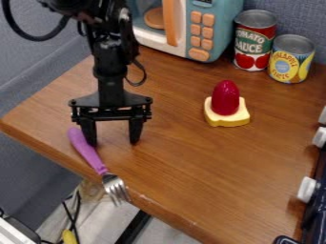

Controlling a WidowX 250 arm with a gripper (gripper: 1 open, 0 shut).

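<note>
A fork with a purple handle [84,148] lies along the table's left front, its metal tines [116,190] at the edge. My black gripper [111,133] stands just above and right of the handle's upper end, fingers spread apart, with nothing visible between them. A red egg-shaped piece [224,97] rests on a yellow slice-like block [227,118] at the right middle of the table.
A teal toy microwave [204,29], a tomato can [254,43] and a yellow can [291,60] stand at the back. A dark appliance with white knobs [312,200] lines the right edge. The table's [192,172] middle is clear.
</note>
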